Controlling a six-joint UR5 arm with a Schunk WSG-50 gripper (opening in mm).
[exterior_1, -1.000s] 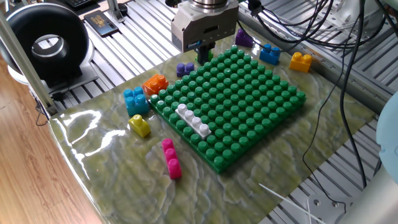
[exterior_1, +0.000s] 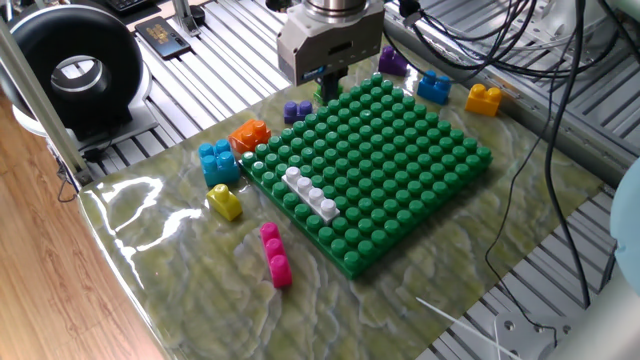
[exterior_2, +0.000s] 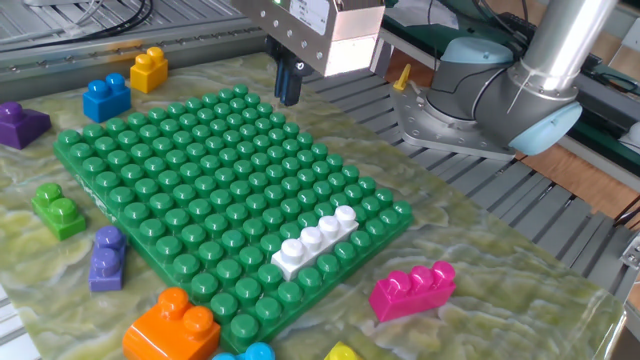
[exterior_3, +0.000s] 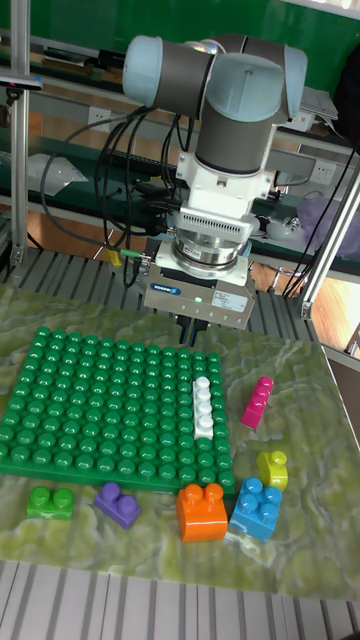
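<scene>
My gripper (exterior_1: 331, 88) hangs in the air with its dark fingers (exterior_2: 289, 85) pointing down and close together. Nothing shows between them. Below it lies the studded green baseplate (exterior_1: 375, 160); how high the fingertips are above it is hard to judge. A white four-stud brick (exterior_1: 312, 194) is seated on the plate near one edge, parallel to that edge. In exterior view 3 the gripper (exterior_3: 189, 333) appears near the plate's robot-side edge, to the left of the white brick (exterior_3: 203, 407).
Loose around the plate are pink (exterior_1: 275, 256), yellow (exterior_1: 224, 203), light blue (exterior_1: 219, 165), orange (exterior_1: 250, 136), violet (exterior_1: 297, 112), green (exterior_2: 59, 211), dark purple (exterior_2: 22, 126), blue (exterior_2: 106, 98) and amber (exterior_2: 149, 70) bricks. The marbled mat has several loose bricks on it in front of the plate.
In exterior view 1, my gripper has shifted slightly right over the last second. The plate and bricks have stayed where they were.
</scene>
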